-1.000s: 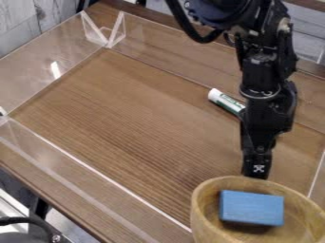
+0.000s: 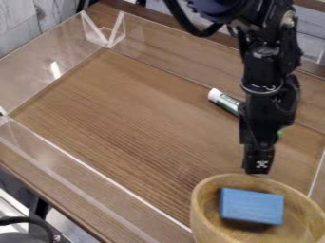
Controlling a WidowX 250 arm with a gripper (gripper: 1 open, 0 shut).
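My black gripper point(image 2: 260, 152) hangs at the right, open, just behind a wooden bowl point(image 2: 208, 213) that holds a blue block point(image 2: 252, 205). A white marker-like item with green point(image 2: 223, 102) lies on the wooden surface, partly hidden behind the arm.
The wide wooden surface point(image 2: 114, 123) is clear at the centre and left. Clear plastic walls run along the left side, and a black cable or fixture shows at the lower left edge.
The gripper has shifted slightly right and up over the last second. The bowl and white item look unmoved.
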